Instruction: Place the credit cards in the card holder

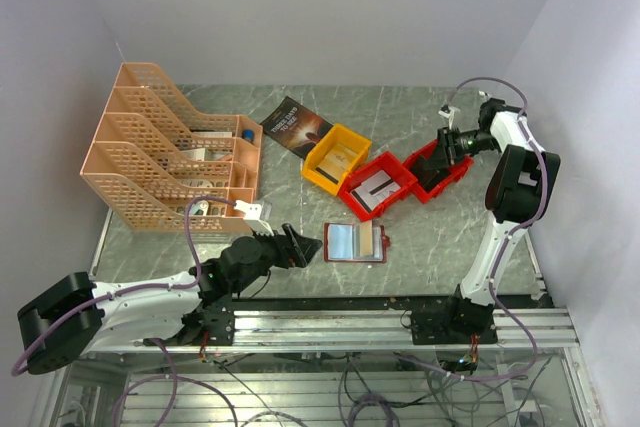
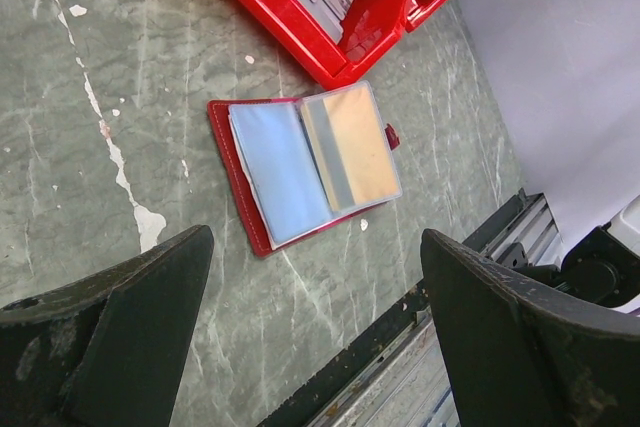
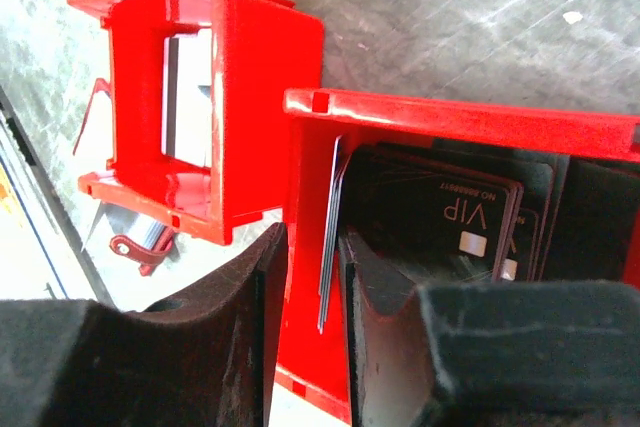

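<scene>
The open card holder (image 1: 345, 242) lies on the table, a blue card and a tan card visible in it (image 2: 282, 169). My open left gripper (image 1: 305, 245) hovers just left of it. The right red box (image 3: 460, 112) holds black cards (image 3: 420, 207), with a few standing on edge along its left wall. My right gripper is down at that box, its fingers close on either side of those upright card edges; whether it grips them is unclear.
A middle red box (image 1: 353, 182) with white cards, a yellow box (image 1: 311, 167), a printed poster (image 1: 290, 122) and a tiered beige organizer (image 1: 130, 187) stand around. Bare table lies right of the card holder.
</scene>
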